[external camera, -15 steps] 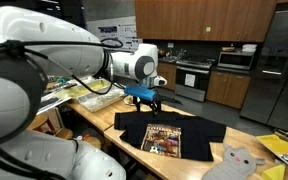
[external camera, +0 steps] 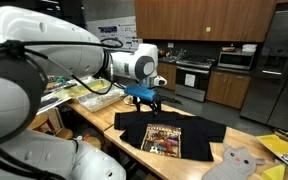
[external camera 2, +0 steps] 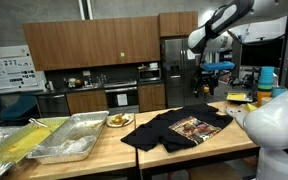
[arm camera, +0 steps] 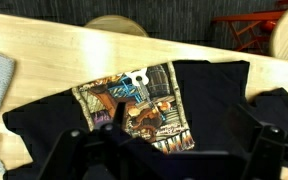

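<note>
A black T-shirt [external camera: 195,131] with a colourful printed panel [external camera: 162,140] lies spread on the wooden table. From above, the wrist view shows the print [arm camera: 144,105] near the middle and black cloth [arm camera: 212,95] to its right. My gripper [external camera: 148,107] hangs over the shirt, pointing down and apart from the cloth. Its dark fingers [arm camera: 108,132] stand wide apart at the bottom of the wrist view, so it is open with nothing visible between them. In exterior view 2 the gripper [external camera 2: 195,89] is likewise above the black shirt [external camera 2: 184,128].
A grey cloth piece [external camera: 234,165] lies at the table's right in exterior view 1. Foil trays [external camera 2: 69,137] stand at the other end. Bare tabletop [arm camera: 44,65] borders the shirt, and stools [arm camera: 114,25] stand beyond the edge.
</note>
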